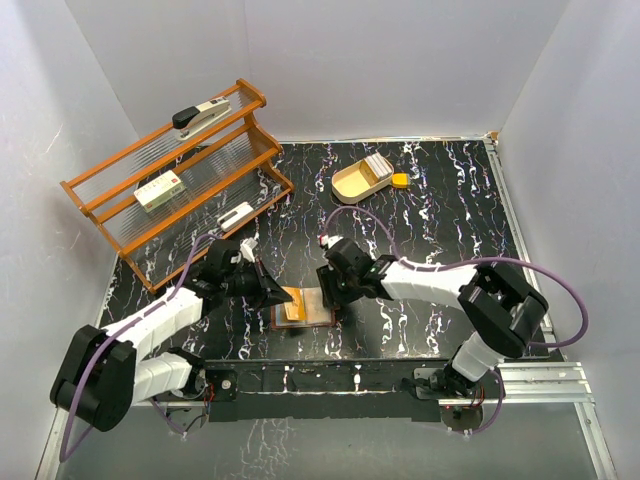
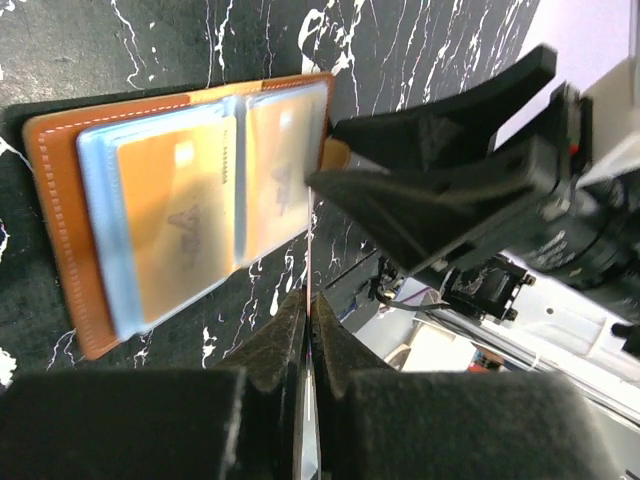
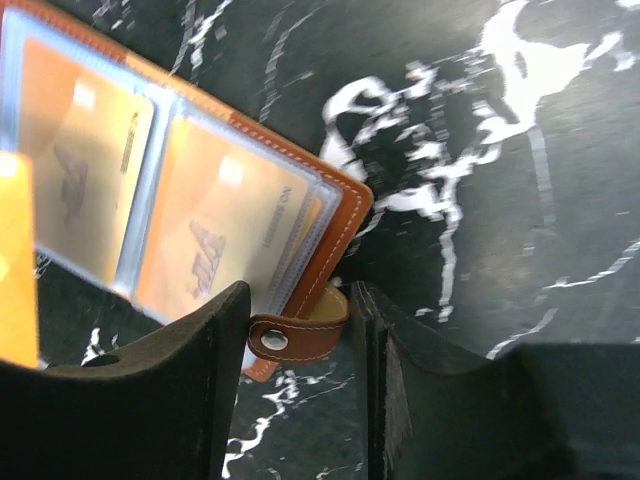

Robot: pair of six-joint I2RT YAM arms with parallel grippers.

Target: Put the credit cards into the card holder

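My left gripper is shut on an orange card [image 1: 295, 304], which shows edge-on as a thin line in the left wrist view. It stands over the card holder [image 2: 62, 205], a brown open wallet with two clear sleeves. Similar orange cards show inside the left sleeve [image 2: 175, 195] and right sleeve [image 2: 283, 160]. My right gripper has its fingers on either side of the holder's brown snap tab [image 3: 308, 335], which fills the gap between them. Whether they clamp it cannot be told.
Farther back are a beige tray [image 1: 349, 186] with a pale stack and a small yellow item [image 1: 400, 180]. A wooden rack [image 1: 189, 180] stands at the left with a stapler [image 1: 201, 114] on top. The right of the black table is clear.
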